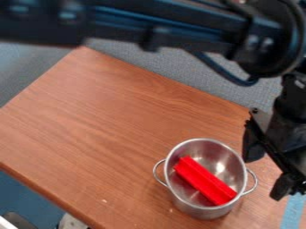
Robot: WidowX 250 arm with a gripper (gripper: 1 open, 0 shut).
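A steel pot [180, 191] with wire handles stands on the wooden table near its front right, and a red rectangular block [203, 180] lies tilted inside it. The black gripper [263, 170] is at the right edge, above and right of the pot, open and partly out of frame, with nothing visible between its fingers.
The wooden table [96, 125] is clear left of the pot. A grey panel lies behind it, and a blue strip [291, 213] is at the right front. The black arm spans the top of the view.
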